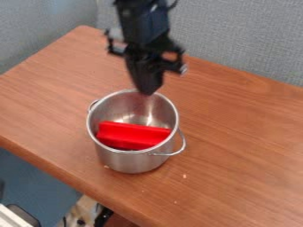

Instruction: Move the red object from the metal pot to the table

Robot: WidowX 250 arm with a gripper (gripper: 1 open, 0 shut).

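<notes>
The red object (133,135), a long block-like piece, lies inside the metal pot (124,161), tilted slightly across its interior. The silver pot stands on the wooden table left of the middle, with a wire handle on its right side. My black gripper (147,87) hangs above the pot's back rim, clear of the red object. It is blurred, and whether its fingers are apart does not show. Nothing red is at its fingertips.
To the right of the pot the wooden table (243,151) is bare. Its left part (48,97) is otherwise free too. A grey wall (249,35) closes off the back. Some hardware lies below the table's front left edge.
</notes>
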